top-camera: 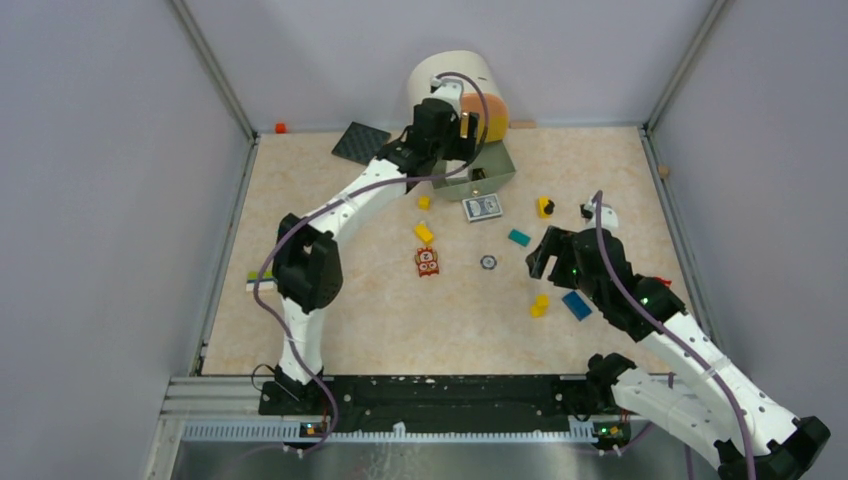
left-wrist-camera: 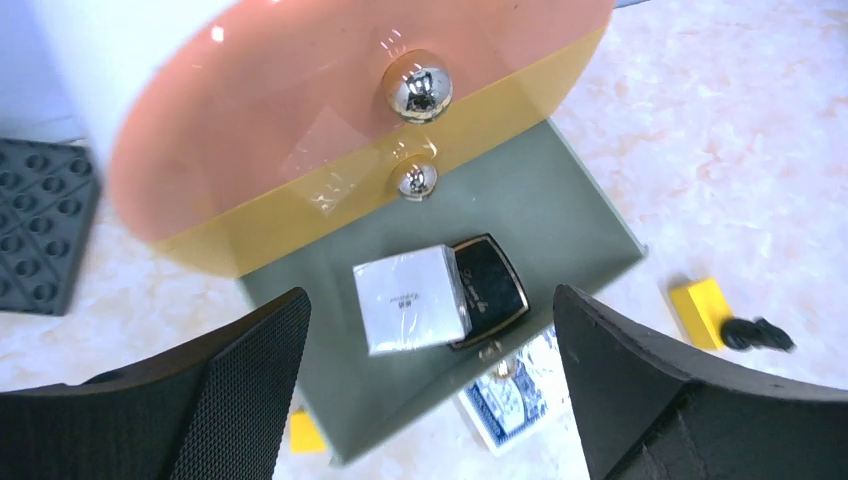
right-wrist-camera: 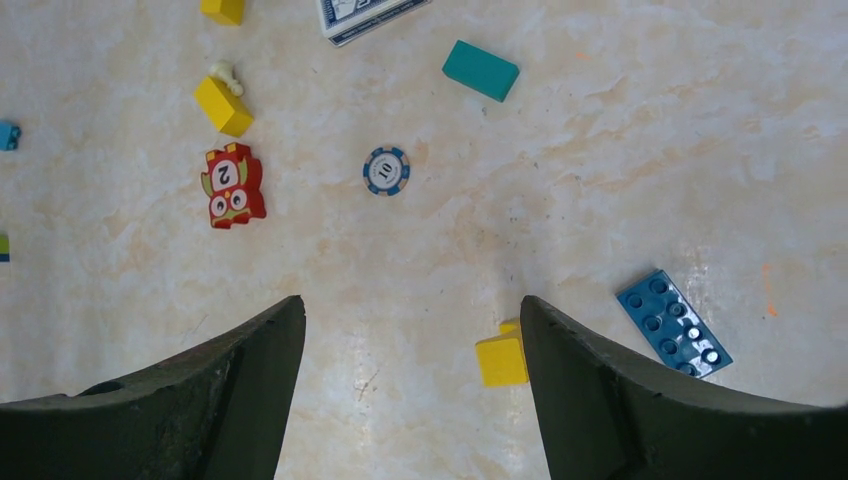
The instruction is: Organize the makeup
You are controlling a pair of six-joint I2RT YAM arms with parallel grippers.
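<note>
A cylindrical organizer (top-camera: 443, 62) with pink and yellow fronts and round silver knobs stands at the back. Its grey-green drawer (left-wrist-camera: 536, 185) is out, holding a white box (left-wrist-camera: 410, 300) and a black compact (left-wrist-camera: 490, 280). My left gripper (top-camera: 462, 135) hangs open over the drawer, its fingertips either side of it in the left wrist view, nothing between. My right gripper (top-camera: 541, 255) is held at the right over the table, fingers apart and empty.
Scattered on the table are a card box (top-camera: 483, 207), a red owl (top-camera: 427, 262), a chip (top-camera: 488, 262), a dark plate (top-camera: 361, 143) and several bricks. The middle front is fairly clear.
</note>
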